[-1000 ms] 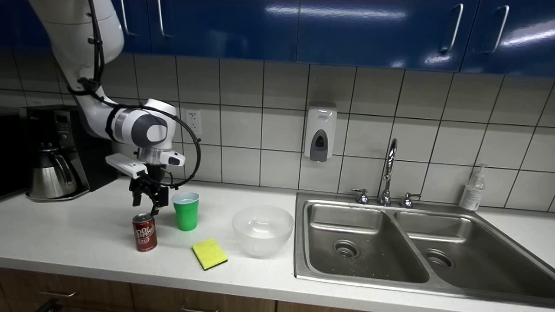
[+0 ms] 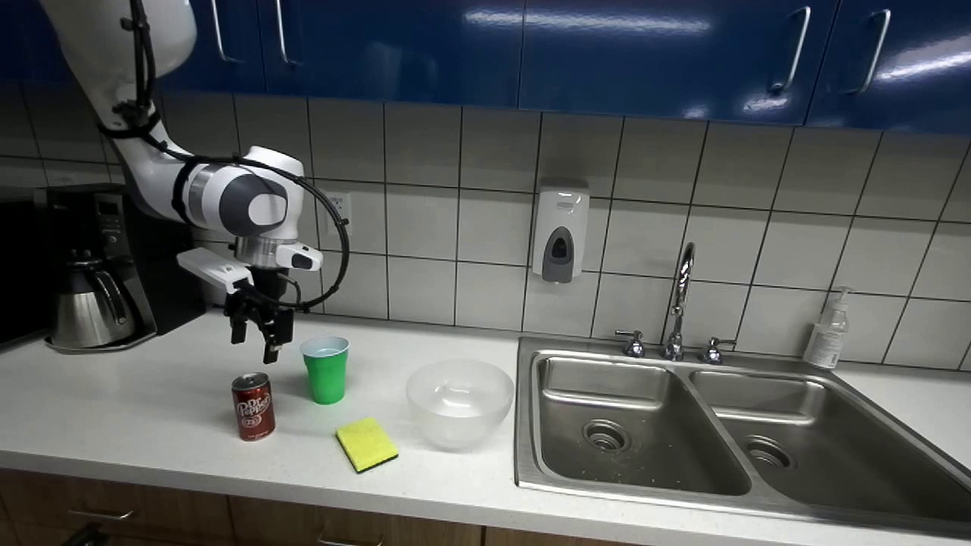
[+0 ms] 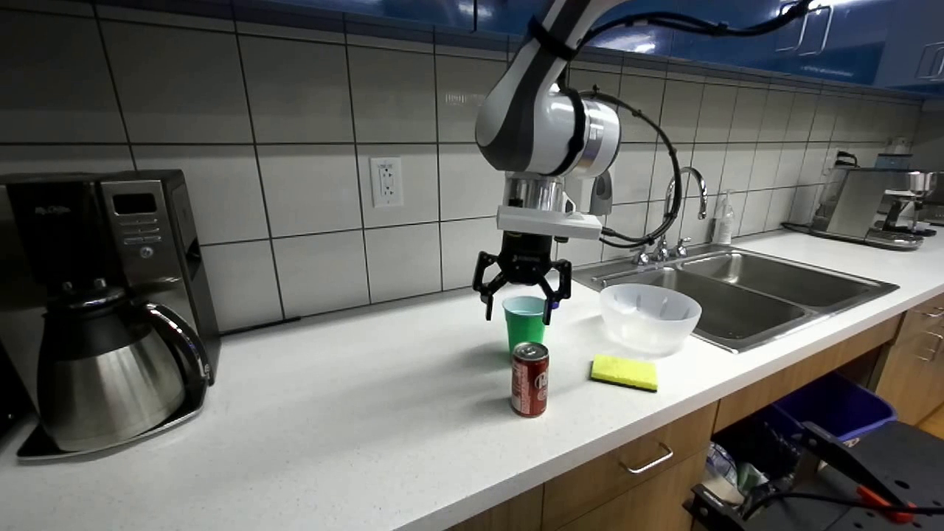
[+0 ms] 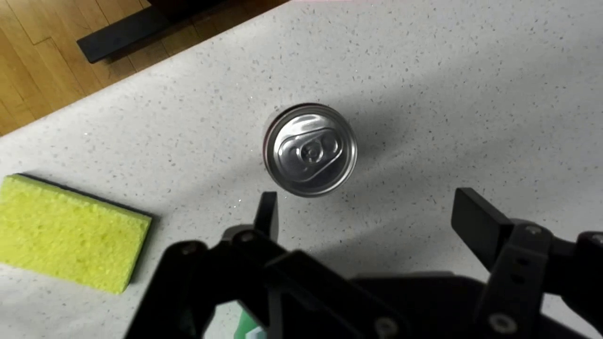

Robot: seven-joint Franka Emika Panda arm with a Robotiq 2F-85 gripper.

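A red Dr Pepper can stands upright on the counter, its silver lid facing up in the wrist view. My gripper is open above the counter, and nothing shows between its fingers. In the wrist view the gripper lies to one side of the can, apart from it. A green cup stands upright behind and right of the can; only a bit of it shows in the wrist view. To the can's right lies a yellow sponge with a dark underside. Beyond that sits a frosted bowl.
A double steel sink with a faucet is right of the bowl. The coffee maker with its carafe stands at the left end. Between coffee maker and can the counter is clear. Its front edge runs close to the can and sponge.
My arm and gripper have risen and shifted slightly left in exterior view 1, leaving a gap above the can. The can, cup, sponge and bowl have stayed put.
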